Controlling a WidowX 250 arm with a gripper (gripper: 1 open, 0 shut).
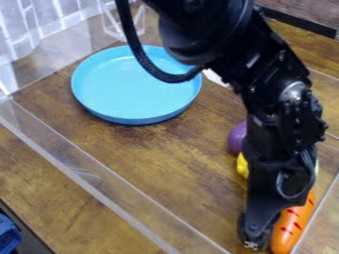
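Note:
The black gripper [265,228] reaches down at the lower right, its fingertips low against the left side of an orange carrot [294,223]. The fingers look parted, though the far one is largely hidden. Behind the gripper a purple object [239,137] and a yellow object [243,165] show in part, mostly covered by the arm.
A light blue plate [133,84] lies at the upper left on the wooden table [133,174]. A clear plastic edge runs diagonally along the left. A blue item [7,238] sits at the lower left corner. The middle of the table is clear.

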